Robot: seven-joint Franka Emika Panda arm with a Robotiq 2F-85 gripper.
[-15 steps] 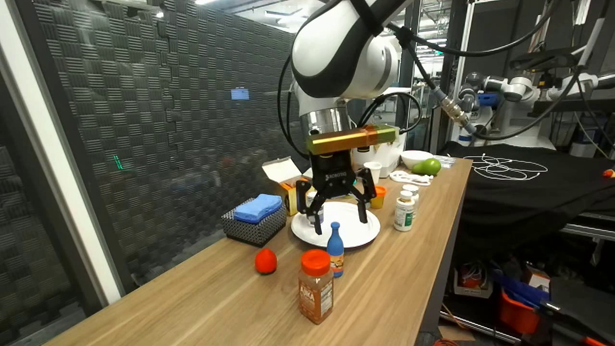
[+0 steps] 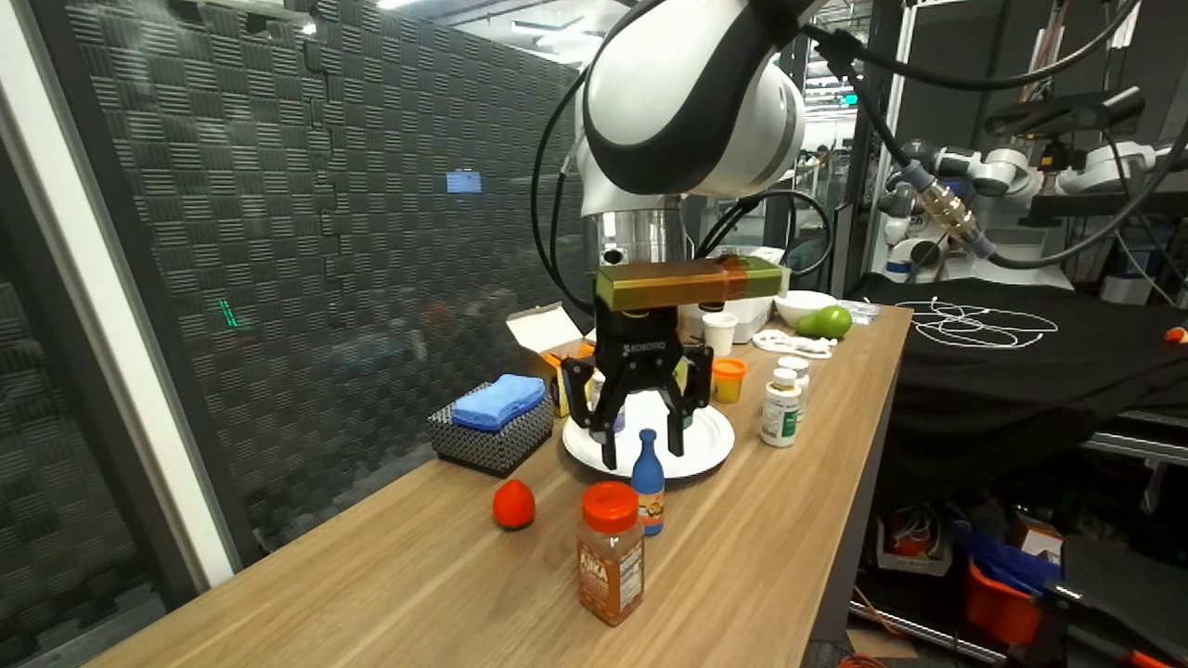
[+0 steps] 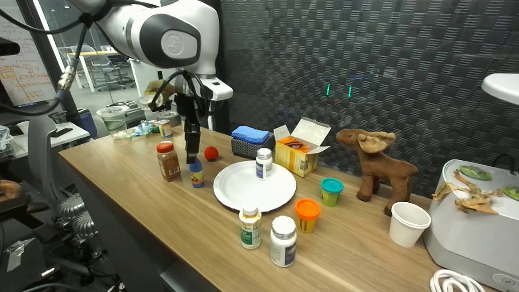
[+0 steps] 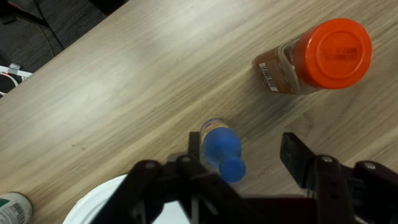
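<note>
A small blue bottle (image 2: 648, 486) with an orange label stands upright on the wooden table. My gripper (image 2: 642, 447) points down over it, its fingers apart at about the height of the bottle's neck. In the wrist view the blue bottle (image 4: 222, 145) appears between the two fingers, close to the left one, with a wide gap to the right finger (image 4: 294, 156). Whether that left finger touches it, I cannot tell. From the second exterior side, a finger (image 3: 193, 143) hides the bottle's top.
A red-capped spice jar (image 2: 612, 553) stands close by the bottle, and a red ball-like object (image 2: 513, 505) is to one side. Behind lies a white plate (image 3: 228, 187) bearing a pill bottle (image 3: 264, 164). Two more pill bottles and a yellow box (image 3: 297, 158) stand farther along.
My gripper has moved a little sideways and straightened from a slight tilt. Its fingertips look nearer each other in the first exterior view. The bottle and the jar have stayed put.
</note>
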